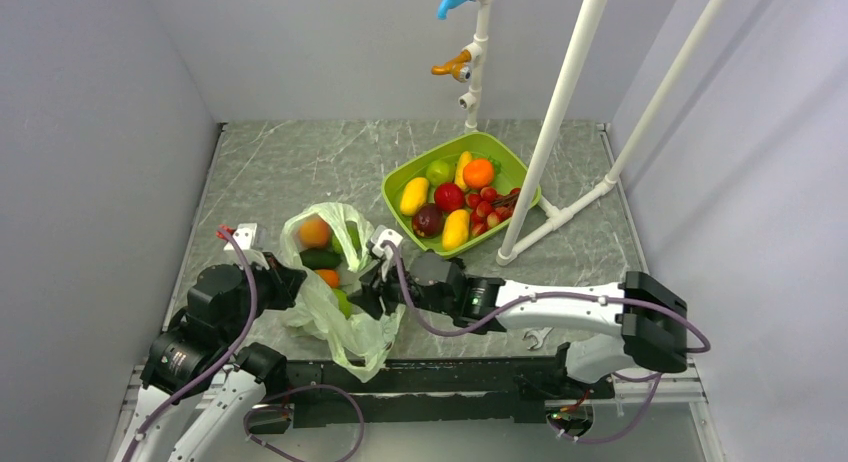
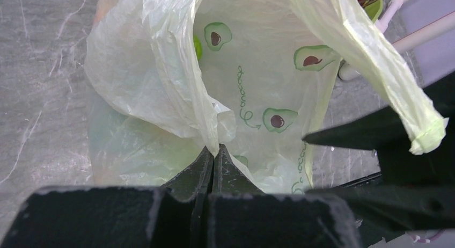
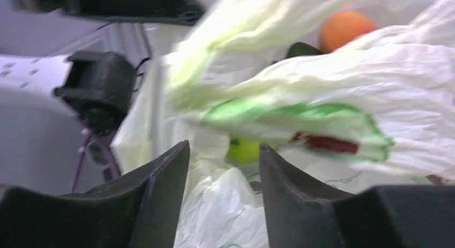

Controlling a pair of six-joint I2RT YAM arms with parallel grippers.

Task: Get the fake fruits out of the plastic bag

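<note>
The pale green plastic bag (image 1: 312, 310) stands on the counter with its mouth open. Inside, the top view shows an orange fruit (image 1: 315, 232), a dark green fruit (image 1: 319, 259), a smaller orange one (image 1: 328, 278) and green pieces. My left gripper is shut on the bag's rim at the left side. At the bag's right front, my right gripper (image 1: 367, 298) is partly open. The right wrist view shows its two fingers (image 3: 169, 181) apart, with a yellow-green fruit (image 3: 248, 150) visible beyond the gap. A bag handle (image 2: 424, 132) lies across the right gripper in the left wrist view.
A green basket (image 1: 395, 194) filled with fruit stands behind and right of the bag. White pipes (image 1: 563, 112) rise beside it. A wrench (image 1: 537, 337) lies near the front edge. The counter's back left is clear.
</note>
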